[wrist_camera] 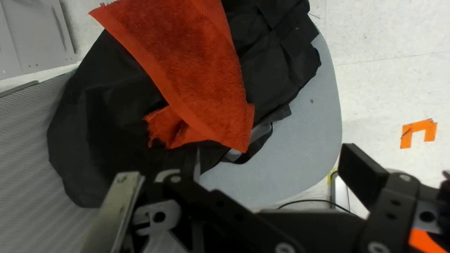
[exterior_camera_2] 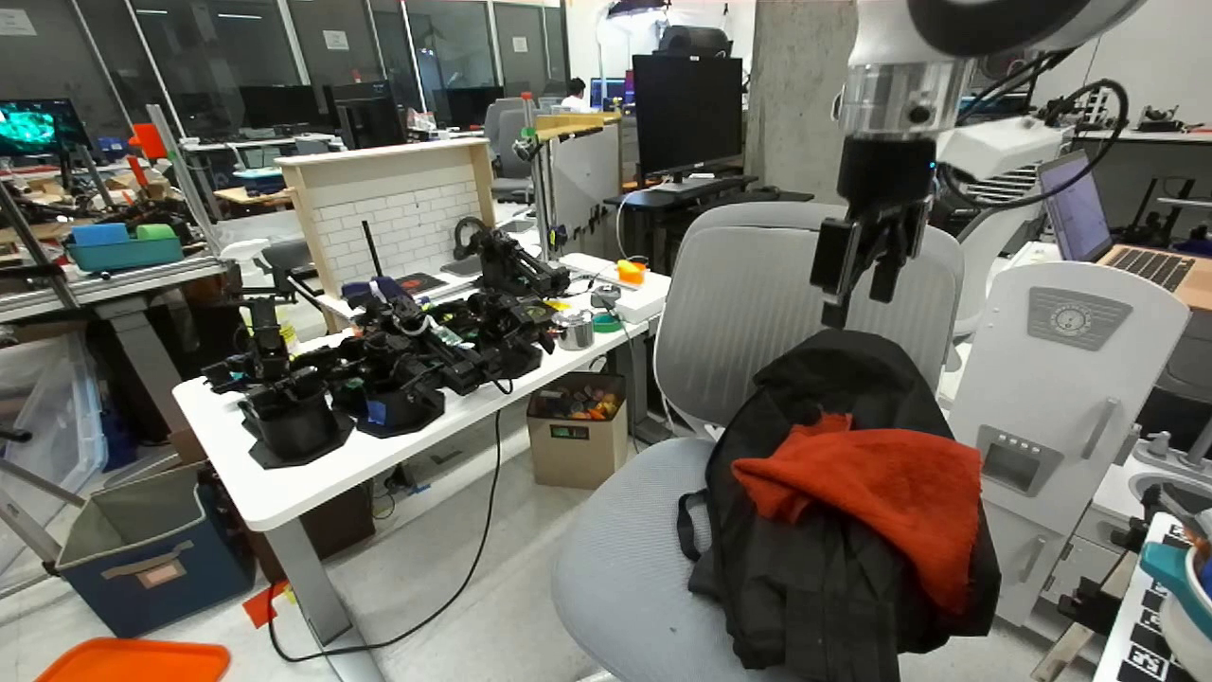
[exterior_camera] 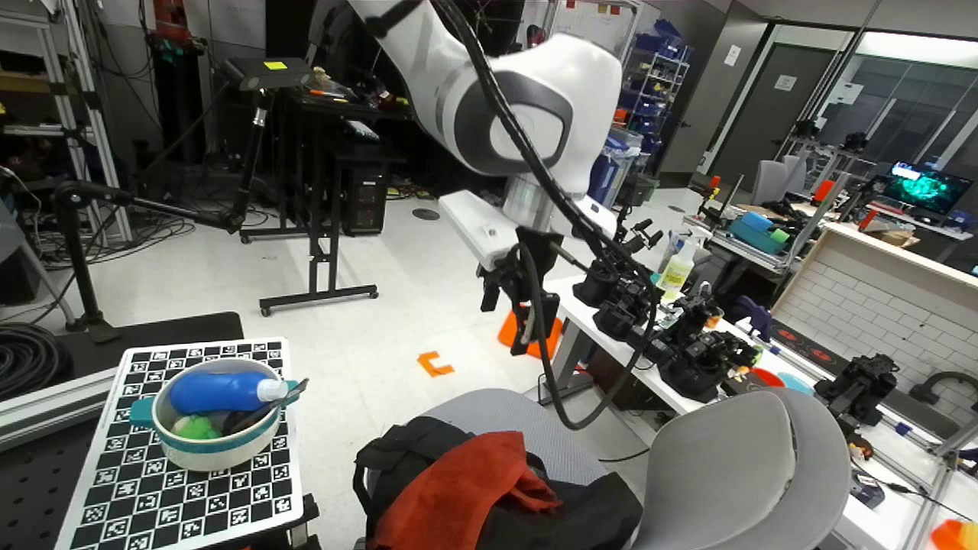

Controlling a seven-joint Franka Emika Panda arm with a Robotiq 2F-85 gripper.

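Note:
My gripper (exterior_camera_2: 865, 297) hangs above the office chair in the second exterior view, its fingers apart and nothing between them. In the first exterior view the gripper (exterior_camera: 519, 316) shows over the far side of the chair seat. A red-orange towel (exterior_camera_2: 881, 489) lies crumpled over a black backpack (exterior_camera_2: 784, 568) on the grey seat. From the wrist view, the towel (wrist_camera: 190, 71) spreads across the top and middle, ahead of the fingers and clear of them. Dark cloth of the backpack (wrist_camera: 105, 135) surrounds it.
A pot (exterior_camera: 215, 449) holding a blue bottle (exterior_camera: 220, 393) stands on a checkered board (exterior_camera: 101, 477) at left. The chair's tall backrest (exterior_camera_2: 739, 307) rises behind the backpack. A white table (exterior_camera_2: 273, 477) with several black robot arms stands nearby.

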